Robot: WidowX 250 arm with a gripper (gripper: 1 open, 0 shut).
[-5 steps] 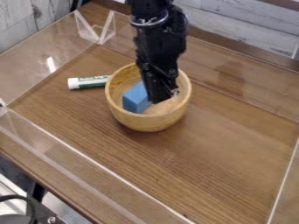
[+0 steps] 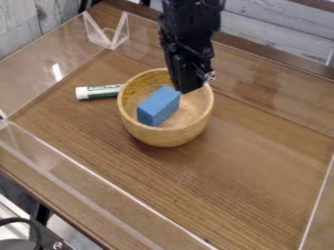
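My black gripper [image 2: 189, 63] hangs over the back part of a tan wooden bowl [image 2: 189, 132], above its rim. A blue block [image 2: 158, 106] lies in the bowl, toward its left. Whether the fingers are open or shut is hard to tell from this view.
A white and green tube [image 2: 100, 91] lies left of the bowl. The wooden table [image 2: 196, 195] is bare in front and to the right, with raised edges at the left. A dark cable shows at the bottom left.
The gripper has risen away from the bowl. The blue block sits in the same place in the view as before.
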